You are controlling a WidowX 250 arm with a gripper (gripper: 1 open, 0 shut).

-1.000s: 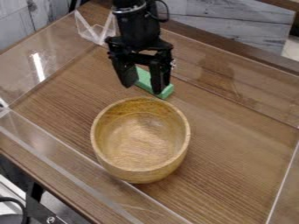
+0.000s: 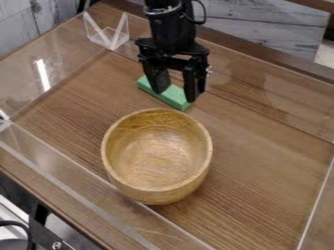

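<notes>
My black gripper point(image 2: 174, 80) stands open over a green block point(image 2: 164, 92) in the upper middle of the camera view, its fingers on either side above it; whether they touch it is hard to tell. A round tan wooden bowl point(image 2: 155, 154) sits on the table in front of the block.
The brown wooden table point(image 2: 261, 176) is mostly clear to the left and right. A clear plastic item point(image 2: 105, 29) lies at the back left. A grey board point(image 2: 271, 31) runs along the back, and a black cable lies at the lower left corner.
My gripper has moved back, away from the bowl, and slightly up in the view, uncovering more of the green block. The bowl has not visibly moved.
</notes>
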